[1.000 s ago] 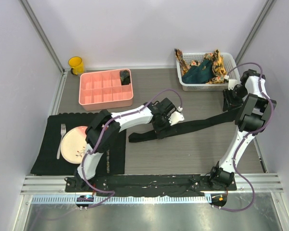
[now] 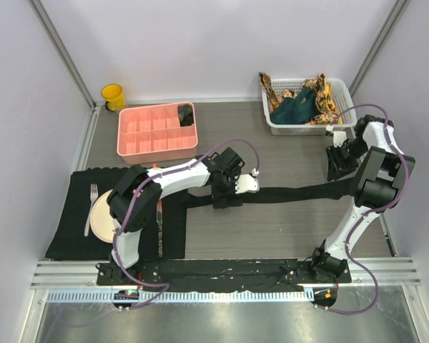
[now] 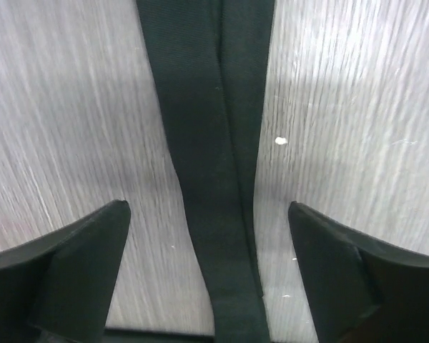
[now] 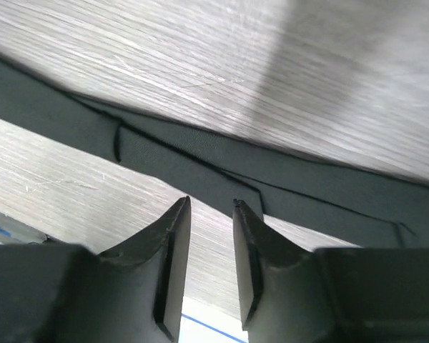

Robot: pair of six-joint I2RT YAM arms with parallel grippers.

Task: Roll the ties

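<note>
A dark tie [image 2: 293,194] lies flat across the table, its left end by the dark placemat and its right end near the right wall. In the left wrist view, the tie [image 3: 200,157] runs lengthwise between the spread fingers of my left gripper, which is open. My right gripper is partly open over the tie's right part, its tips just beside the near edge of the tie [image 4: 200,153]. Only bare table and the cloth's edge show between those fingers. Creases and a folded overlap show in the cloth there.
A white basket [image 2: 270,127] with patterned and teal cloths stands at the back right. The pink divided box [image 2: 154,152] holds a dark bundle [image 2: 185,114]. On the placemat [image 2: 75,193] at left lie a plate [image 2: 106,221] and fork [image 2: 94,204]. The front middle table is clear.
My left gripper has moved left along the tie. The tie now lies straighter, its right part lower toward the front. My right gripper has shifted slightly left and toward the front.
</note>
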